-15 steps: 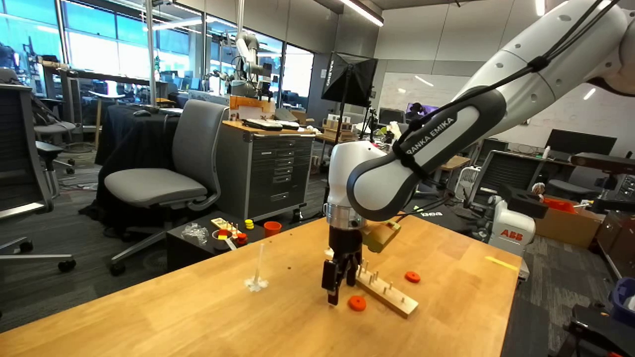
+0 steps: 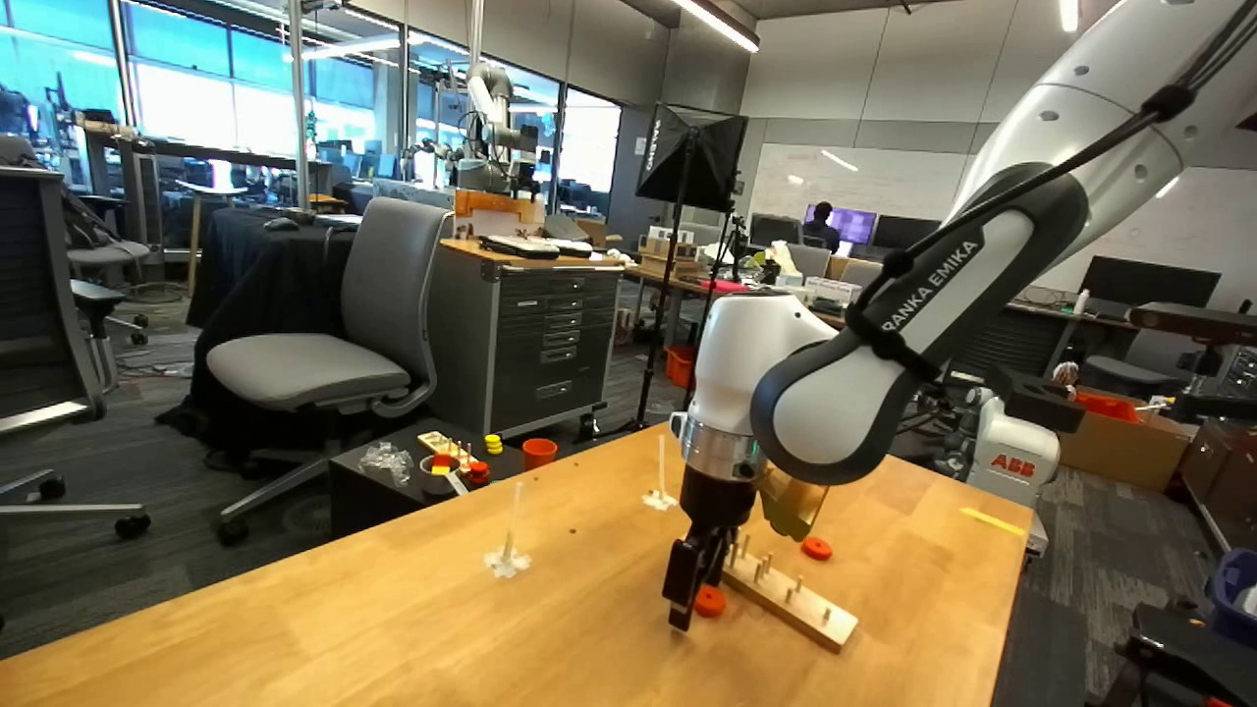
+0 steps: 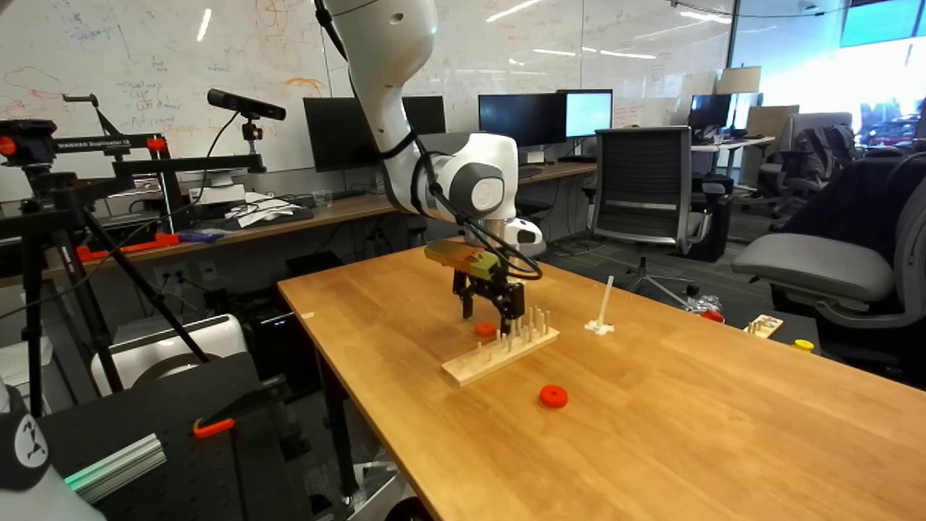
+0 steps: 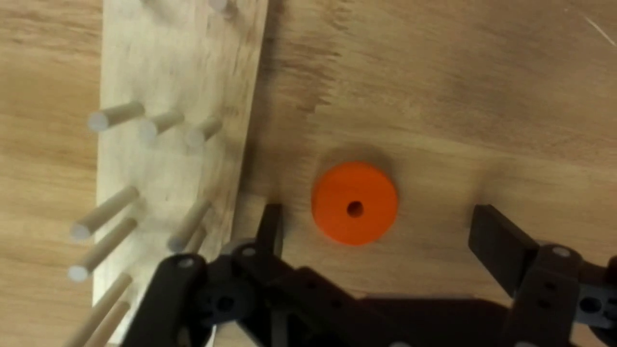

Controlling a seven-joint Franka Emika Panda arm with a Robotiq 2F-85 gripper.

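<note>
A round orange-red disc (image 4: 370, 222) with a small centre hole lies flat on the wooden table, between the spread fingers of my gripper. Neither finger touches it in the wrist view. The left finger (image 4: 270, 228) is close to the long edge of a pale peg board (image 4: 173, 167), which carries upright wooden pegs of differing heights. In exterior view 1 my gripper (image 2: 695, 599) is low at the table, partly hiding this disc (image 2: 712, 603). A second red disc (image 3: 553, 396) lies apart, across the board.
Two thin white upright rods on taped bases, one nearer (image 2: 510, 536) and one farther (image 2: 661, 483), stand on the table. An orange cup (image 2: 539, 453) is on a dark side stand. Wide table areas are bare.
My gripper has moved right and slightly lower in exterior view 1, coming around the nearer disc.
</note>
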